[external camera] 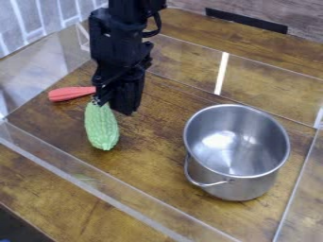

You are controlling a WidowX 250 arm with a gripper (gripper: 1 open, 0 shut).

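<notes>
My black gripper (121, 90) hangs in the upper left of the camera view, above and just behind a green bitter melon, its fingers pointing down. How far apart the fingers are is hard to make out. The green bitter melon lies on the wooden surface. A red object (70, 94), perhaps a carrot, lies left of the gripper, partly hidden behind it.
A steel pot (236, 144) with a wire handle stands on the right. Clear panels edge the left and front of the wooden table (151, 203). A dark strip lies at the top right. The middle front is clear.
</notes>
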